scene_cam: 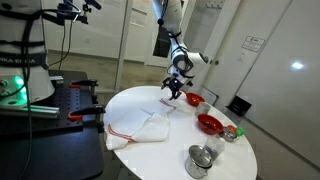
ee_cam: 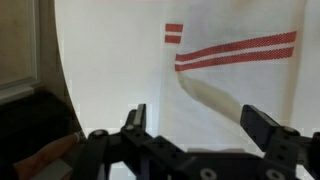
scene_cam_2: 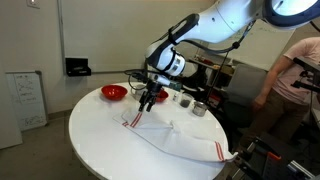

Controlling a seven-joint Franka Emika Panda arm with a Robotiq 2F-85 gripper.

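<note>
A white towel (ee_cam: 222, 83) with red stripes lies spread and creased on the white round table (ee_cam: 95, 60). Its striped end (scene_cam_2: 134, 119) is near my gripper (scene_cam_2: 146, 105), while the rest of the cloth (scene_cam: 140, 128) stretches towards the robot base side in exterior view 1. In the wrist view my gripper stands open above the towel, nothing between its fingers. A fold runs across the cloth below the stripes. From exterior view 1, the gripper (scene_cam: 173, 94) appears just over the striped end; the exact height is hard to tell.
Red bowls (scene_cam: 210, 124) (scene_cam_2: 114, 92) stand along the table's side. A metal pot (scene_cam: 199, 159) and a clear glass (scene_cam: 216, 144) are close by in exterior view 1. A grey chair is beside the table. The table's left part in exterior view 2 is bare.
</note>
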